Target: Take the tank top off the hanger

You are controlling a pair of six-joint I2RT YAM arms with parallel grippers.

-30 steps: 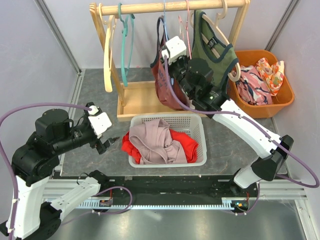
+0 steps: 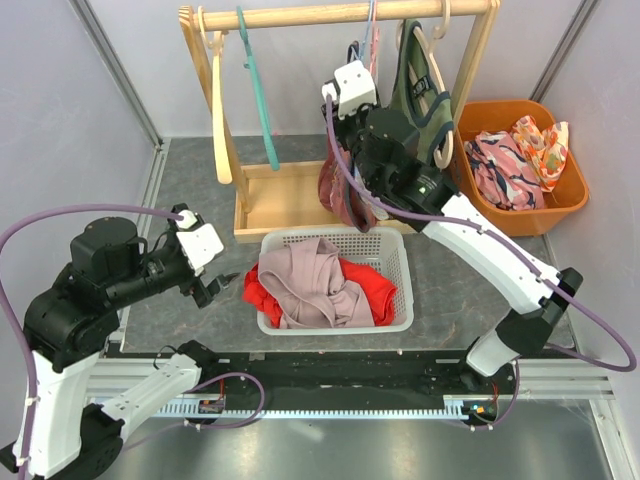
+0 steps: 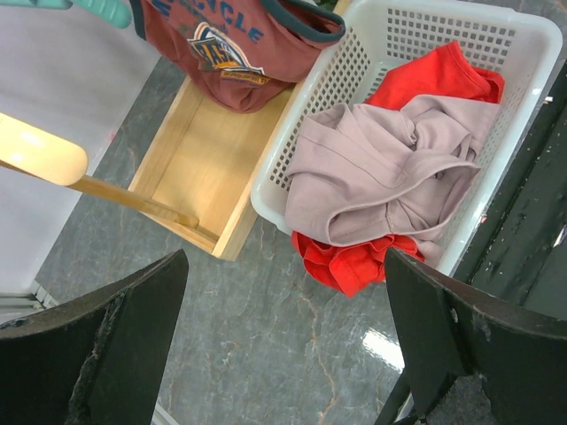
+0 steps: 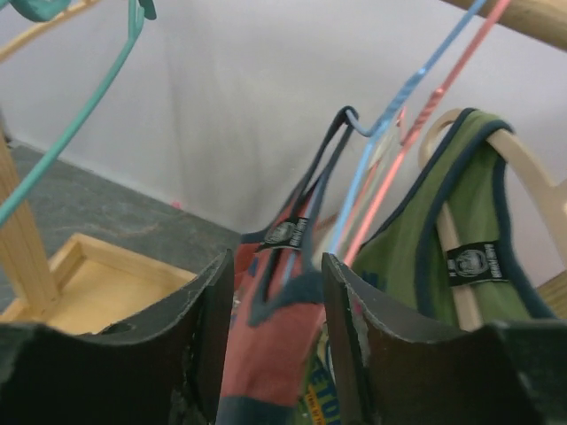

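A maroon tank top with navy straps (image 4: 275, 345) hangs from a thin hanger on the wooden rack (image 2: 280, 17), partly hidden by the right arm in the top view. My right gripper is at it, fingers part open with fabric between or just behind them; whether it grips cannot be told. A green top (image 4: 407, 257) hangs just right of it. My left gripper stands open over the counter, left of the white basket, nothing between its fingers.
The white basket (image 2: 395, 300) holds mauve and red cloths below the rack. An orange bin (image 2: 540, 215) with patterned garments stands right. Empty hangers (image 2: 218, 120) hang at the left. The counter's left part is clear.
The right arm has shifted at the maroon top; the hangers and green top have swayed. The left arm is unchanged.
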